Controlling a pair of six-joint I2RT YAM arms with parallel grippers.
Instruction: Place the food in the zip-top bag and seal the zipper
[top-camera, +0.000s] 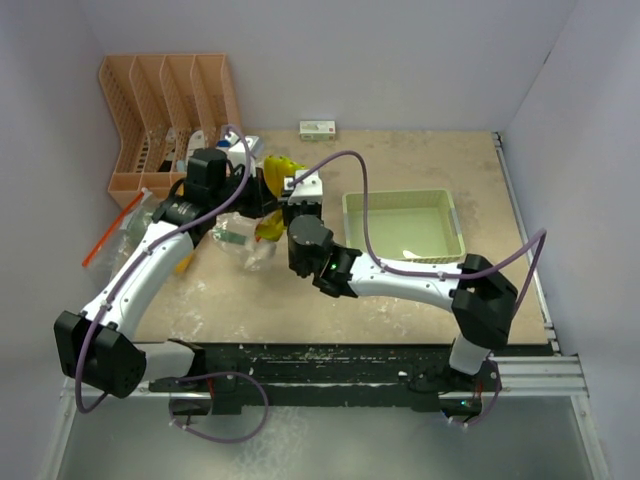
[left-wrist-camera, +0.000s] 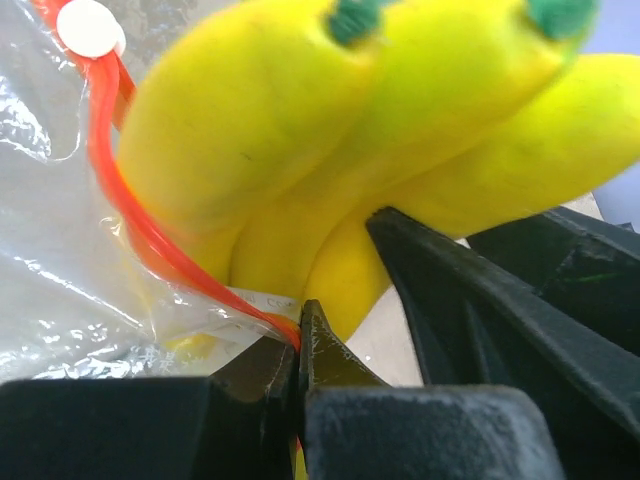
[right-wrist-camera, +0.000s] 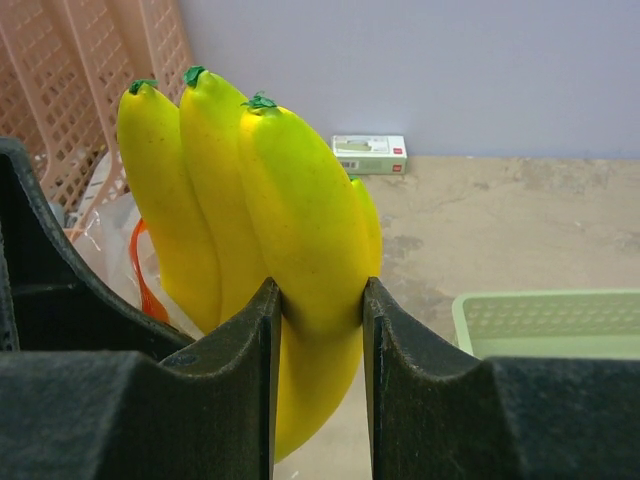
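Observation:
A bunch of yellow bananas (top-camera: 280, 178) with green stem ends stands upright between my two grippers. In the right wrist view, the fingers of my right gripper press against both sides of the front banana (right-wrist-camera: 300, 210). My left gripper is shut on the red zipper edge (left-wrist-camera: 140, 215) of the clear bag. A white slider (left-wrist-camera: 88, 27) sits farther along that edge. The bag (top-camera: 240, 240) hangs beside and below the bananas; their lower ends are partly behind its rim in the left wrist view. How deep they reach inside is hidden.
A green bin (top-camera: 400, 225) stands on the right, with a small white item inside. A tan divided rack (top-camera: 160, 110) is at the back left, a small box (top-camera: 317, 130) near the back wall. Another red-edged bag (top-camera: 120, 240) lies at left. Front right table is clear.

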